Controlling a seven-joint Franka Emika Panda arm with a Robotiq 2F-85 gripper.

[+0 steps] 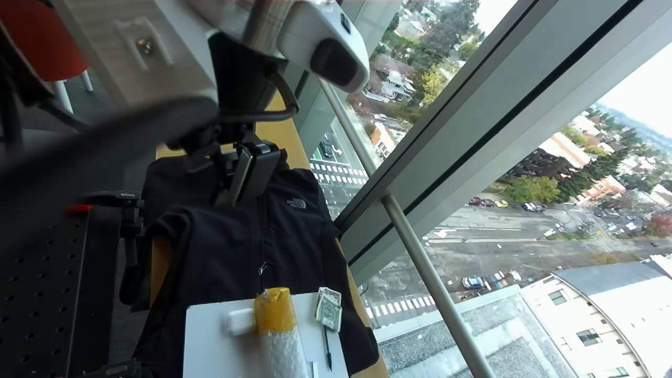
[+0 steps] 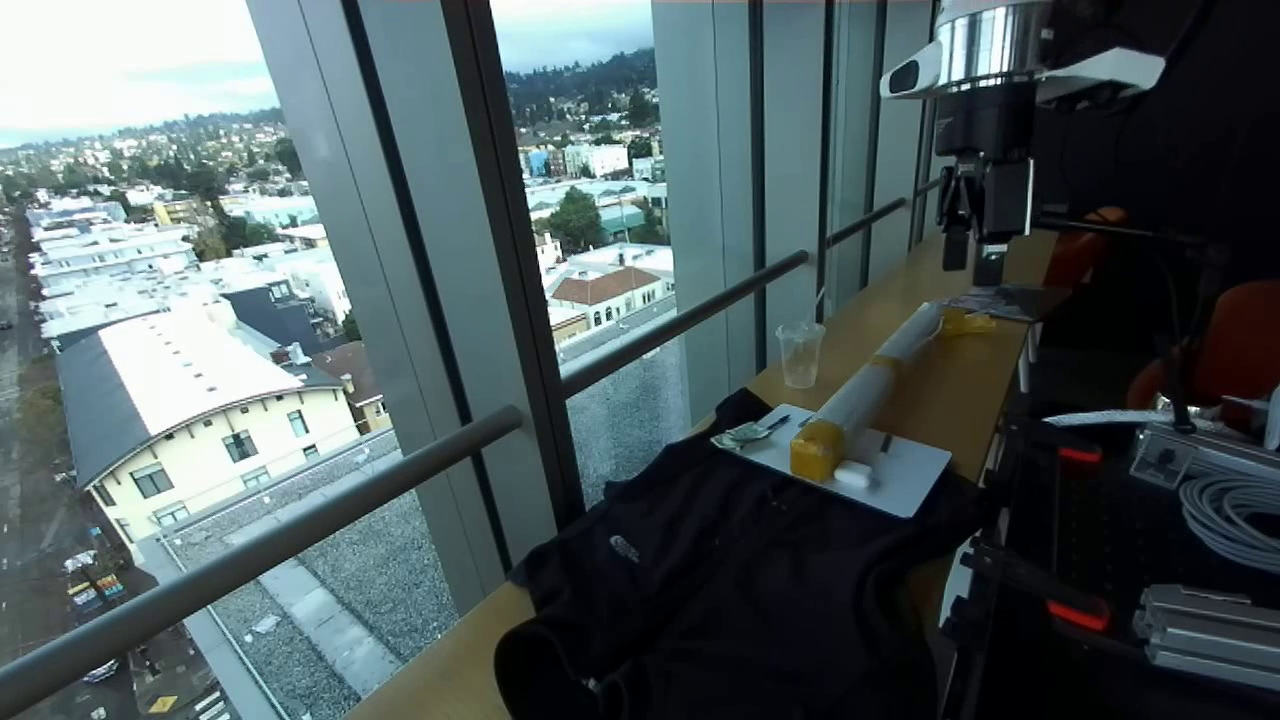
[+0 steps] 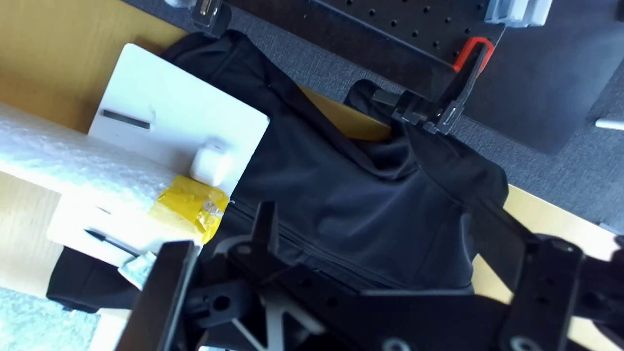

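Note:
My gripper [image 2: 973, 256] hangs in the air, fingers pointing down, at the upper right of exterior view 2. In the wrist view its two fingers [image 3: 156, 298] stand wide apart with nothing held between them. Below them a black jacket [image 3: 345, 204] lies spread on the wooden table. A white board [image 3: 175, 93] rests partly on the jacket. Across the board lies a bubble-wrapped roll [image 3: 70, 152] with a yellow-taped end [image 3: 196, 204]. Beside that end sits a small white case [image 3: 211, 163]. A dark bar [image 3: 126, 119], a pen [image 3: 111, 240] and a folded banknote [image 3: 138, 269] also lie there.
A clear plastic cup [image 2: 800, 355] stands on the table [image 2: 924, 402] near the windows. A metal rail [image 2: 684, 324] runs along the glass. At the table's other side are a black perforated bench [image 3: 398, 29] and a clamp [image 3: 433, 111] beside the jacket.

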